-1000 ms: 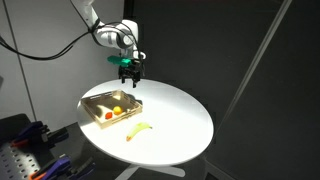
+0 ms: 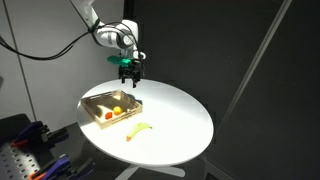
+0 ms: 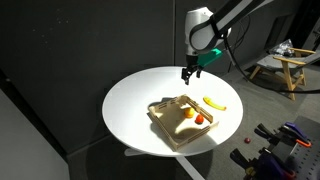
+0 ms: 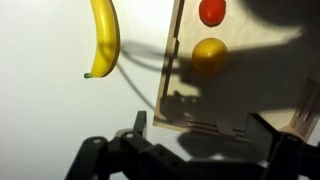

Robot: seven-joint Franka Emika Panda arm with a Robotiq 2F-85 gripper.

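My gripper stands open above the near edge of a shallow wooden tray (image 4: 168, 70), with nothing between its fingers. Inside the tray lie an orange fruit (image 4: 209, 56) and a red fruit (image 4: 212, 11), both ahead of the fingertips in the wrist view. A yellow banana (image 4: 105, 38) rests on the white table outside the tray, to its left in that view. From the side, the gripper (image 2: 129, 78) hangs well clear above the table.
Much of the round white table (image 2: 180, 115) is bare, especially on the side away from the tray. Dark equipment (image 3: 275, 165) stands on the floor beside the table. A wooden chair (image 3: 290, 62) is in the background.
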